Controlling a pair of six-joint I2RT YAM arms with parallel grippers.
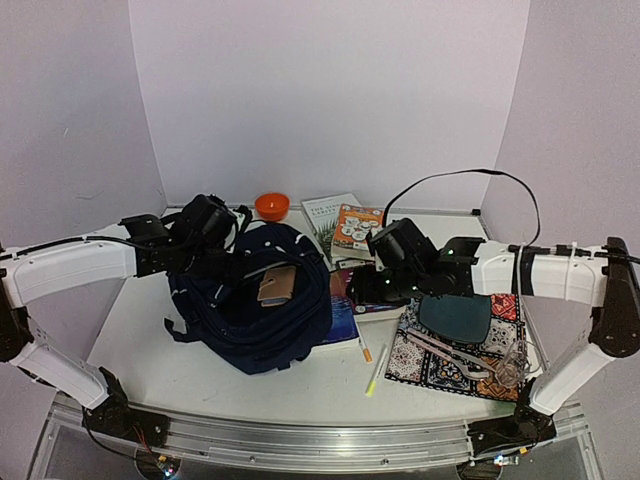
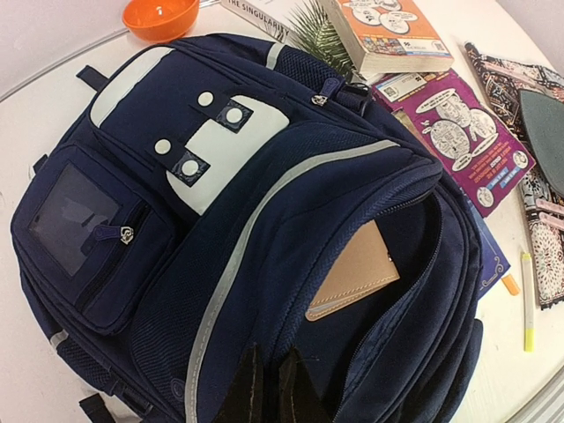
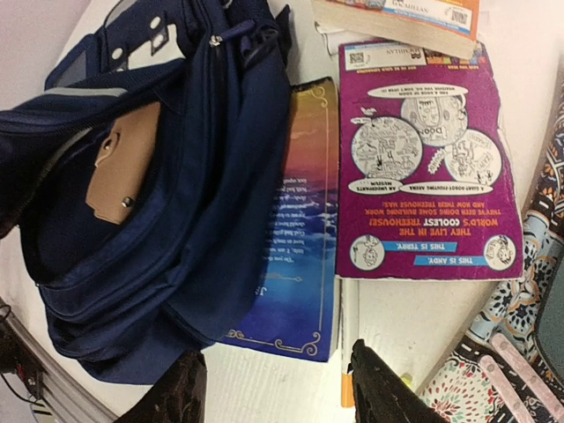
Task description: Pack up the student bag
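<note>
The dark blue school bag (image 1: pixel 265 335) lies on the left of the table with its main compartment gaping. At the zipped edge of its front flap, my left gripper is shut on the fabric, its fingers close together. A tan wallet-like item (image 2: pixel 354 271) rests inside the bag. To the bag's right, my right gripper stands open with nothing between its fingers. Ahead of it in the right wrist view lie a purple book (image 3: pixel 427 198) and, partly under the bag, a blue book (image 3: pixel 295 300).
An orange book (image 1: pixel 358 232) and a white-green book (image 1: pixel 328 213) lie behind. A white pen with an orange end (image 1: pixel 365 348) and a yellow-tipped one (image 1: pixel 376 372) lie in front. At right, a patterned cloth (image 1: pixel 408 362) bears a teal plate (image 1: pixel 455 318). An orange bowl (image 1: pixel 271 206) stands behind the bag.
</note>
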